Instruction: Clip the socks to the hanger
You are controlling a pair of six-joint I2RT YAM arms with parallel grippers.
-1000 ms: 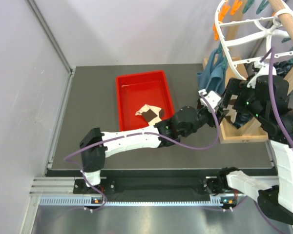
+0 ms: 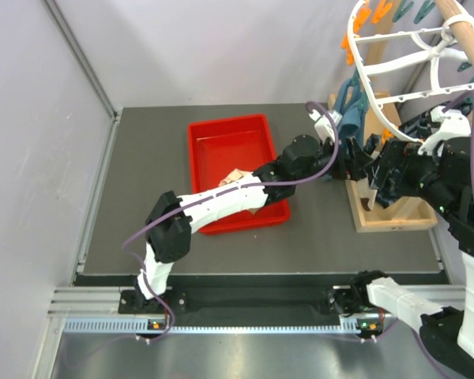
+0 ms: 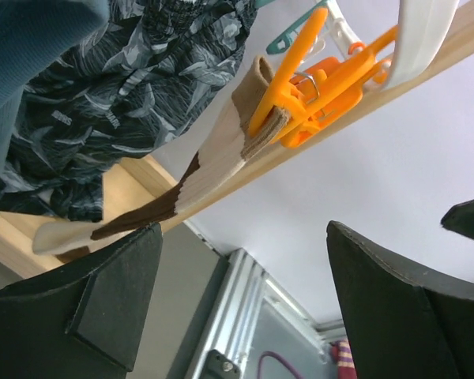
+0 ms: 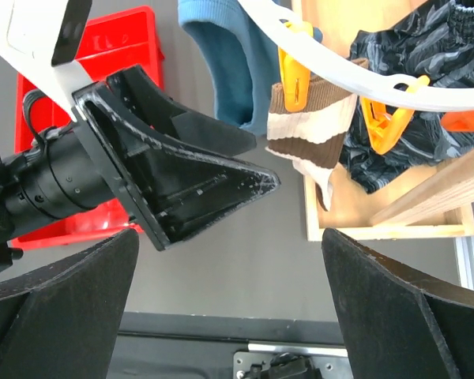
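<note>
The white hanger (image 2: 403,95) carries orange and teal clips. A brown-and-cream striped sock (image 3: 213,162) (image 4: 312,126) hangs in orange clips (image 3: 316,99) (image 4: 296,79), beside a teal garment (image 4: 233,55) and a dark patterned pair of shorts. My left gripper (image 2: 355,162) is open below the striped sock, with nothing between its fingers. My right gripper (image 2: 383,170) is open near the hanger, with nothing between its fingers; in its wrist view the left gripper sits just ahead of it.
A red bin (image 2: 225,138) with a striped sock (image 2: 235,175) in it stands left of the hanger, partly under my left arm. A wooden stand base (image 2: 391,223) lies beneath the hanger. The grey mat (image 2: 150,142) is clear at the left.
My left arm has moved back, away from the front edge, and now covers more of the bin. My right gripper has shifted slightly rightward.
</note>
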